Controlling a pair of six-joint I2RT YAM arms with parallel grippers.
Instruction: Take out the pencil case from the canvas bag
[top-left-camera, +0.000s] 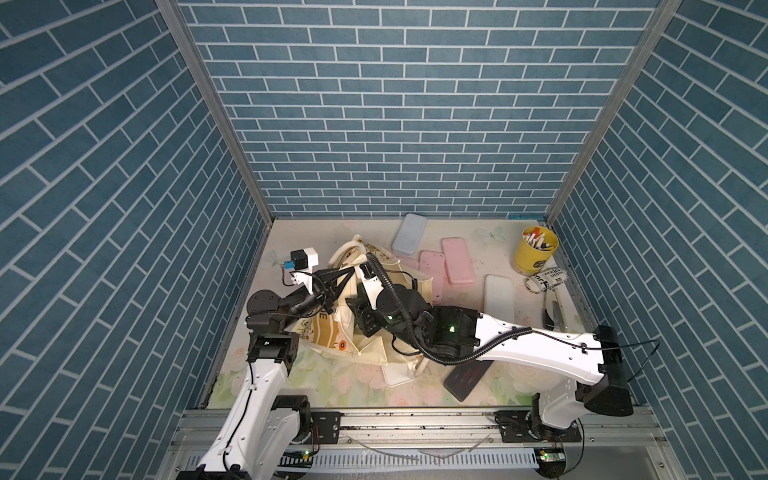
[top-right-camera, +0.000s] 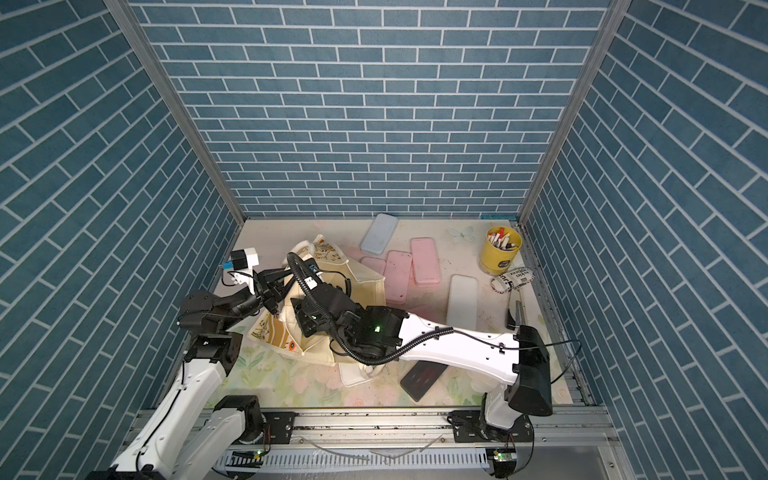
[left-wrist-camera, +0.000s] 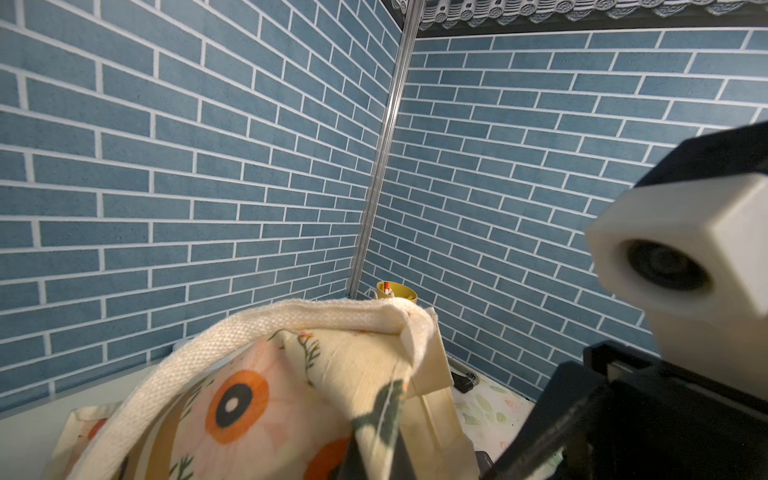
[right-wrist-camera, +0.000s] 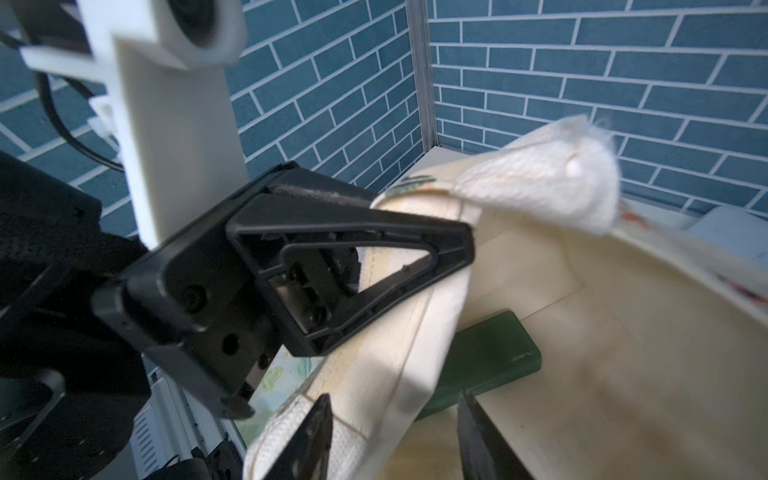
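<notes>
My left gripper (top-left-camera: 350, 270) is shut on the rim and strap of the cream canvas bag (top-right-camera: 280, 336), which is held up. In the right wrist view its black finger (right-wrist-camera: 432, 240) lies over the fabric edge. My right gripper is at the bag's mouth, part open, one finger beside the white fabric, the other over the interior. Inside lies a dark green case (right-wrist-camera: 496, 352) with small lettering, below the fingertips.
Several phone-like slabs, including a blue one (top-left-camera: 409, 232) and a pink one (top-left-camera: 458, 260), lie behind and right of the bag. A yellow pen cup (top-left-camera: 534, 252) stands at the back right, near the wall.
</notes>
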